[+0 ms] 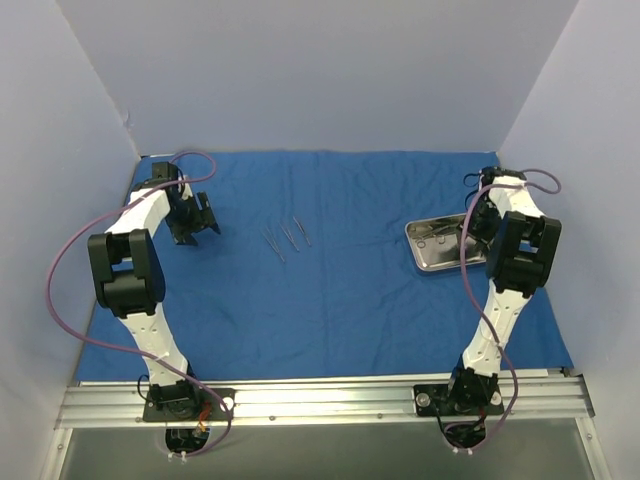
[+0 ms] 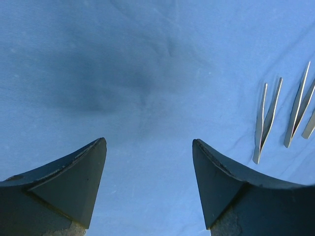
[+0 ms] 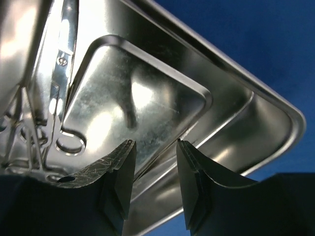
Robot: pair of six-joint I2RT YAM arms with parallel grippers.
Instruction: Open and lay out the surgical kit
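The steel tray (image 1: pixel 435 260) is on the right of the blue cloth. It holds scissor-like instruments (image 3: pixel 64 64) along one side and a flatter inner area. My right gripper is open just over the tray, nothing clearly between its fingers. My left gripper is open above bare cloth at the left. Several tweezer-like steel tools (image 2: pixel 266 123) lie side by side on the cloth to its right, in the middle-left of the top view.
The blue cloth (image 1: pixel 340 320) has clear room in the middle and front. Pale walls (image 1: pixel 320 80) bound the back and sides.
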